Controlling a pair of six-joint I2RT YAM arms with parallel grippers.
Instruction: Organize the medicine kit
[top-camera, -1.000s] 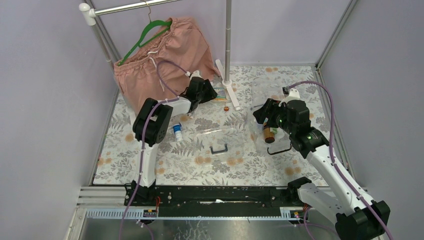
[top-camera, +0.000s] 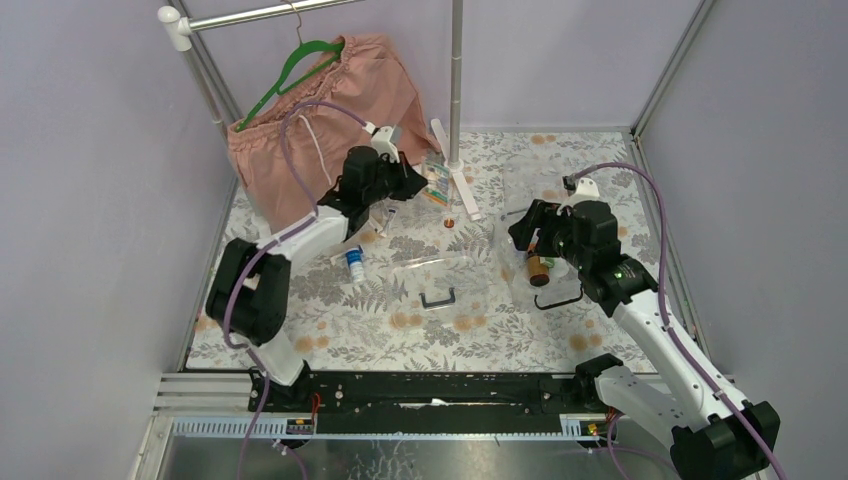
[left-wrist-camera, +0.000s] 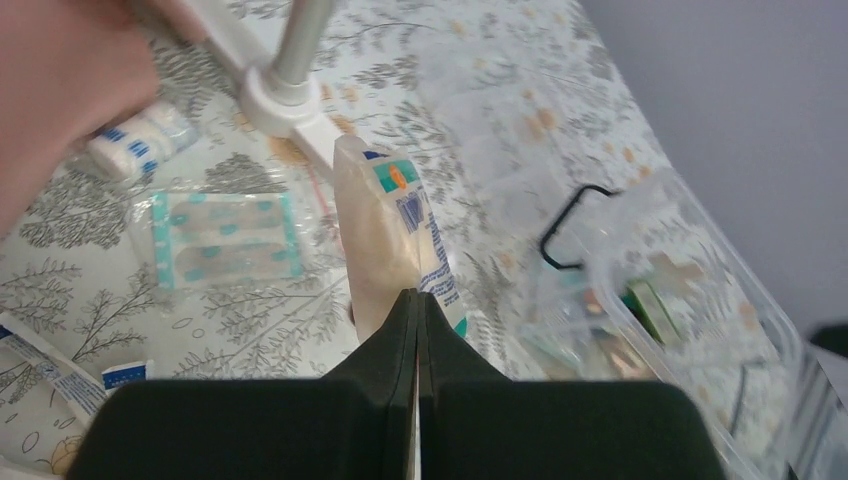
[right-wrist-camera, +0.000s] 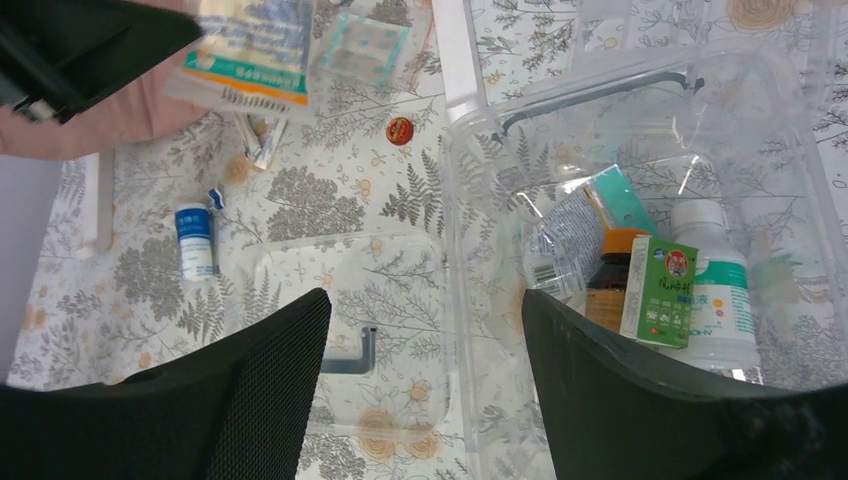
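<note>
A thin white packet with teal and orange print (left-wrist-camera: 400, 225) stands up from the tips of my left gripper (top-camera: 424, 182), which is shut on its lower edge. The packet (right-wrist-camera: 255, 50) hangs above the table in the right wrist view. My right gripper (top-camera: 518, 235) is partly open over the clear box (right-wrist-camera: 460, 290), nothing between its fingers. Inside the box lie a white bottle (right-wrist-camera: 720, 300), a brown bottle with orange cap (right-wrist-camera: 605, 280), a green carton (right-wrist-camera: 660, 290) and a blister pack (right-wrist-camera: 575, 235). A blue-and-white tube (right-wrist-camera: 195, 242) lies on the table.
A clear lid or tray with a grey handle (top-camera: 437, 300) lies left of the box. A small red-capped item (right-wrist-camera: 399, 131) and a teal-edged packet (left-wrist-camera: 228, 238) lie near the white stand foot (top-camera: 465, 190). Pink shorts (top-camera: 320, 130) hang at the back left.
My left arm has folded back and its gripper has risen off the table with the packet. The red-capped item appears slightly shifted. My right arm has barely moved.
</note>
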